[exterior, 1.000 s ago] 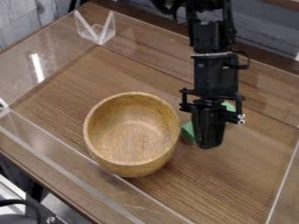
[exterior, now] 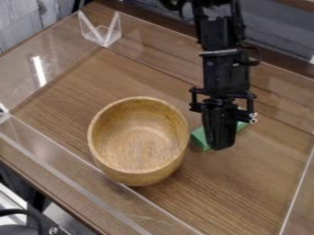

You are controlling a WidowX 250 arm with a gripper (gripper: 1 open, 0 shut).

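My black gripper [exterior: 221, 132] reaches down from the top of the camera view to a green object [exterior: 200, 138] on the wooden table, and covers part of it. The gripper looks shut; whether anything is between its fingertips is hidden. A round wooden bowl [exterior: 132, 139] sits just left of the gripper and the green object.
A clear plastic holder [exterior: 98, 29] stands at the back left. The wooden table [exterior: 86, 73] is bare behind the bowl and at the front right. Black cables lie at the lower left edge.
The gripper has shifted very slightly over the green object; the bowl stays where it was.
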